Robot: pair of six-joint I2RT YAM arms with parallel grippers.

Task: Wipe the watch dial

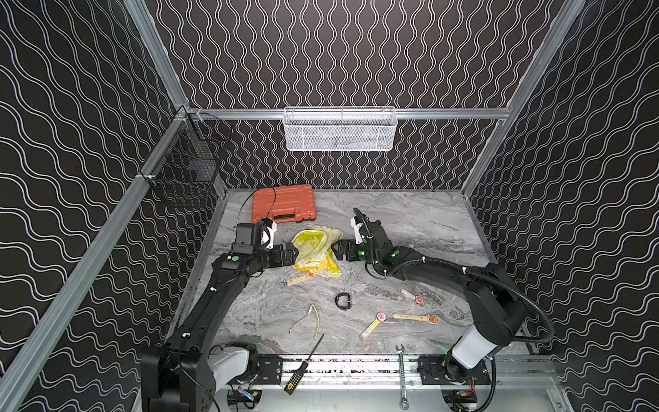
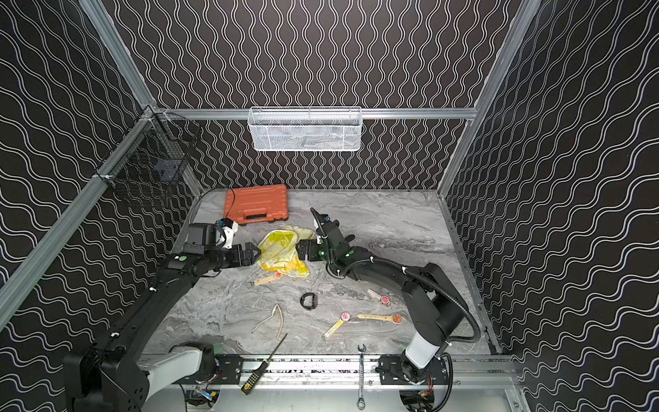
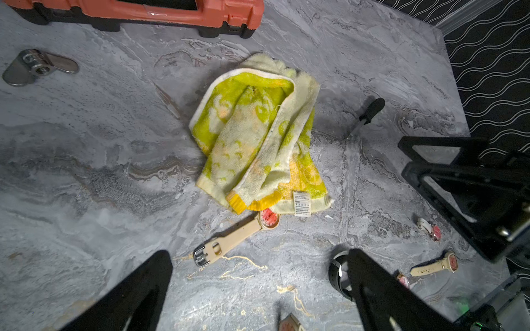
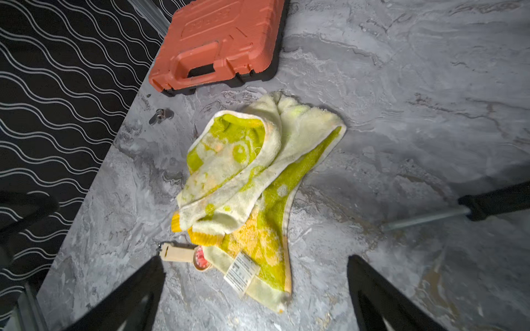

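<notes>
A crumpled yellow-green towel [image 3: 248, 138] lies on the marble table between my grippers, a beige watch [image 3: 237, 237] with red dial [image 4: 201, 259] at its near edge. My left gripper [image 1: 288, 255] hangs open at the towel's left, my right gripper [image 1: 343, 250] open at its right, both above the table. A black watch [image 1: 343, 300] and several more beige watches [image 2: 381, 318] lie nearer the front.
An orange case [image 1: 282, 202] sits at the back left, a wing nut [image 3: 39, 67] near it. A screwdriver [image 4: 494, 201] lies right of the towel. A wrench [image 1: 401, 377] and another screwdriver [image 1: 296, 377] lie on the front rail. The back right is clear.
</notes>
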